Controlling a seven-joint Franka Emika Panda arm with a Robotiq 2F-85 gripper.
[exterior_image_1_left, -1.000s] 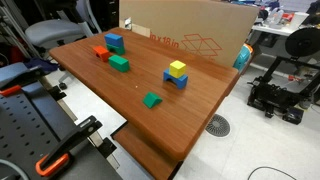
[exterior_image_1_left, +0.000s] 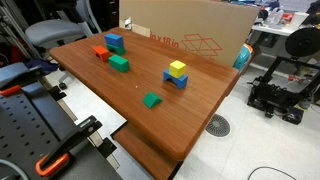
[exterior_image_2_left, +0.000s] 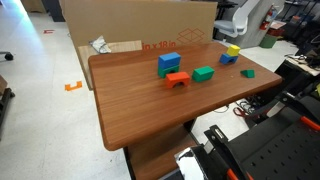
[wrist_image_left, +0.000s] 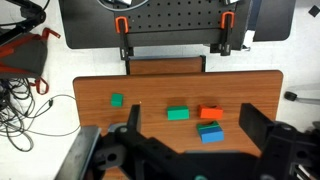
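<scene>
My gripper stands open high over the wooden table, its dark fingers wide apart with nothing between them. A yellow block (exterior_image_1_left: 177, 69) rests on a blue bridge-shaped block (exterior_image_1_left: 175, 81). In front of them a small green triangular block (exterior_image_1_left: 152, 100) lies alone. Farther left are a green rectangular block (exterior_image_2_left: 203, 74) and a red bridge-shaped block (exterior_image_2_left: 177, 80). Behind the red one, a blue block (exterior_image_2_left: 169, 60) sits on a green block (exterior_image_2_left: 164, 72). In the wrist view the yellow block and its blue bridge do not show, and the left finger covers part of the table.
A cardboard panel (exterior_image_1_left: 200, 25) borders the table's back edge. The wooden table (exterior_image_2_left: 120, 105) is bare across a wide area left of the red block in exterior view 2. A black perforated rail (wrist_image_left: 175, 25) runs alongside, with a gap between it and the table.
</scene>
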